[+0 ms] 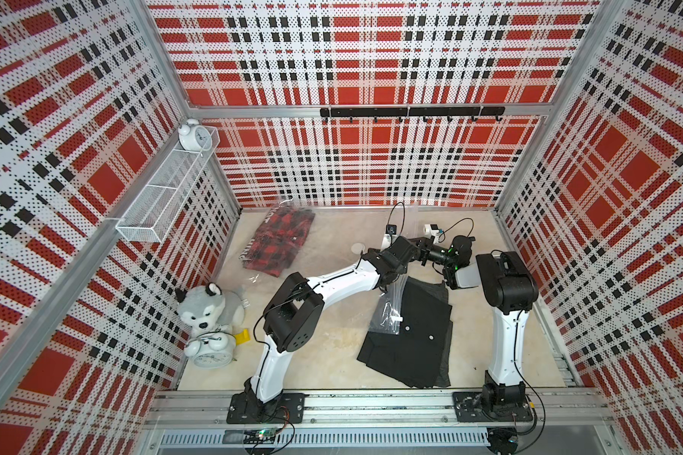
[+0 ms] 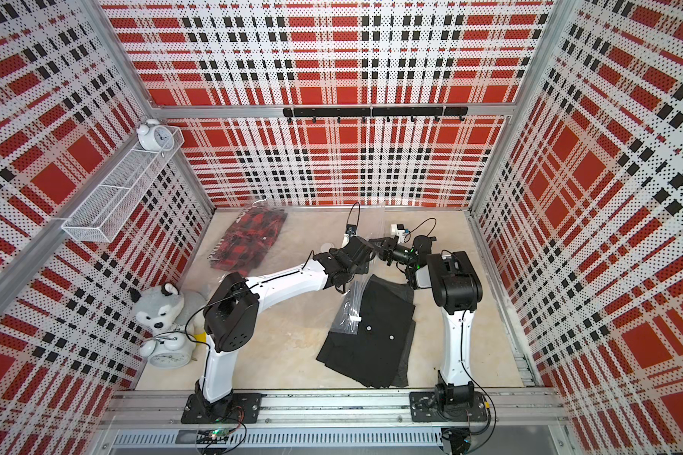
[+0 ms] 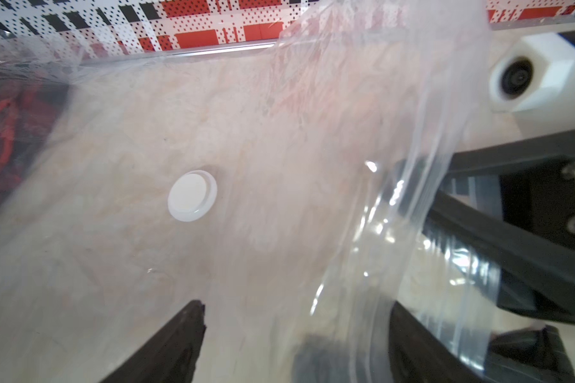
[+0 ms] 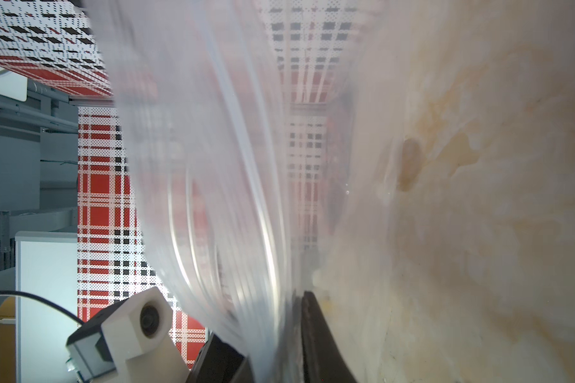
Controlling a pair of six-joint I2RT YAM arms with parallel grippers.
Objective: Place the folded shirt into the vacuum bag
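Observation:
The clear vacuum bag [image 3: 325, 191] is raised between my grippers, its loose film filling both wrist views and trailing over the folded dark shirt [image 1: 413, 349] at front centre right. My right gripper [image 2: 383, 250] is shut on the bag's film, near the back centre right. Facing it, my left gripper is open, its fingers spread either side of hanging film. Part of the bag is hidden behind the left arm in the top views.
A red plaid garment in clear plastic [image 1: 277, 239] lies back left. A plush husky [image 1: 205, 307] and white clock [image 1: 208, 349] sit front left. A white disc [image 3: 188, 194] lies mid-table. A wire basket [image 1: 148, 223] hangs on the left wall.

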